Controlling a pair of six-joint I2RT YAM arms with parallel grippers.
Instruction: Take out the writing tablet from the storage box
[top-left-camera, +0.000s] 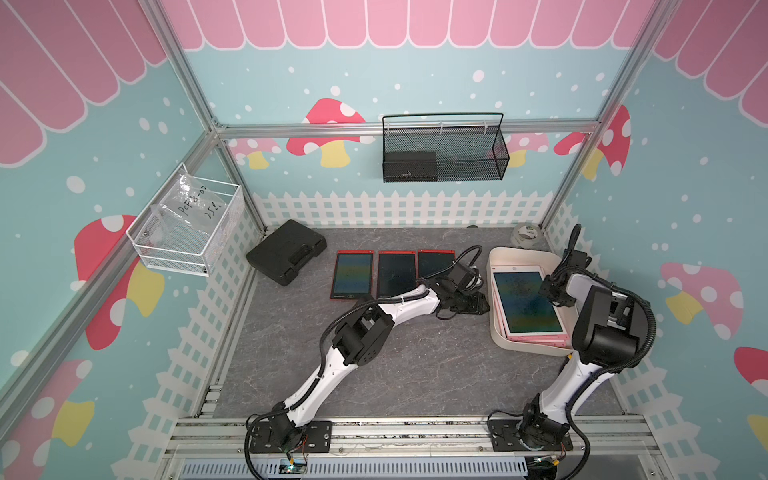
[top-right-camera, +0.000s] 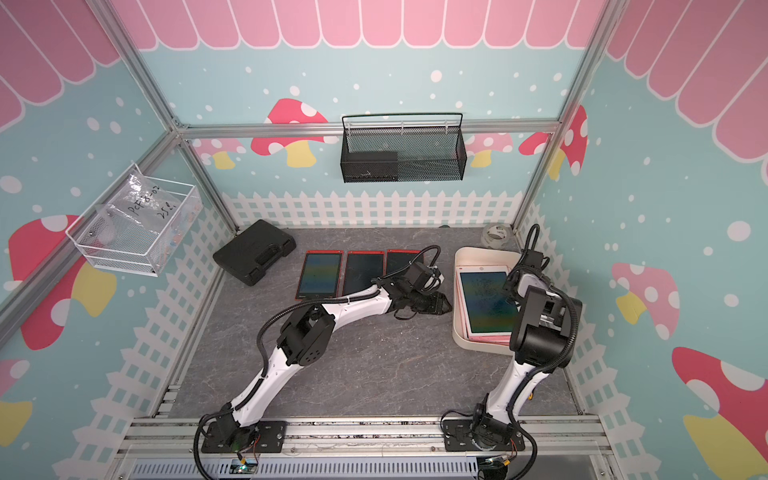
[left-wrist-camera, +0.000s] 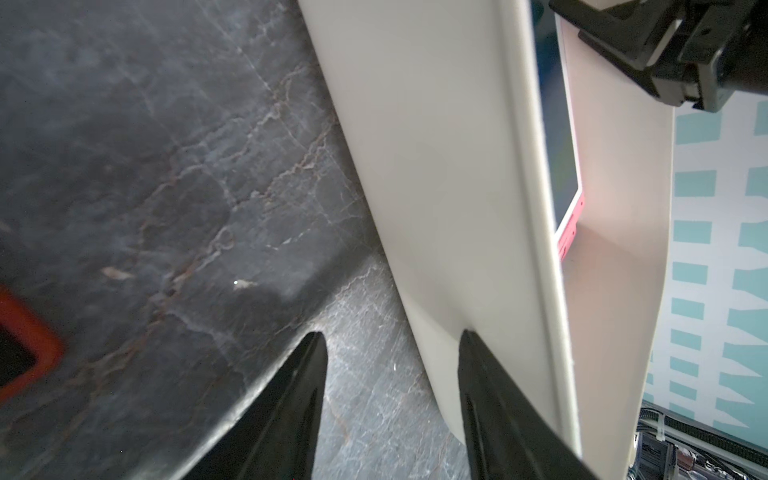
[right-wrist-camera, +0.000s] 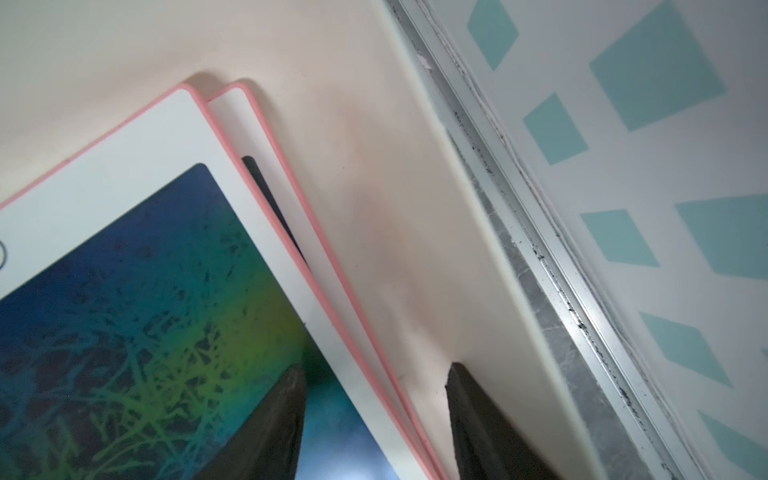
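Observation:
The cream storage box sits on the right of the table, holding stacked white tablets with pink edges, the top writing tablet screen up. My left gripper is open beside the box's outer left wall, with nothing between its fingers. My right gripper is open inside the box at its right side, its fingertips straddling the right edge of the top tablet, between screen and box wall.
Red-edged tablets lie in a row left of the box. A black case lies at back left, a tape roll behind the box. The front middle of the table is clear.

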